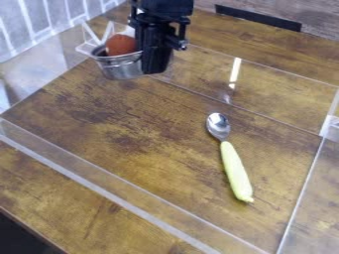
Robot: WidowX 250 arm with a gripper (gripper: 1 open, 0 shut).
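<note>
My black gripper [157, 58] hangs at the top middle, its fingertips at the right rim of a metal pot [122, 67]. A red-orange round object [121, 45] shows in or just behind the pot. Whether the fingers grip the rim or stand shut beside it is hard to tell. A spoon with a silver bowl [217, 125] and pale yellow handle [233, 167] lies on the wooden table [106, 139] at the right.
A white rack-like object [93, 40] stands behind the pot. A grey wall with a white grid pattern [27, 25] is at the upper left, a dark bar [259, 15] at the back. The middle and front of the table are clear.
</note>
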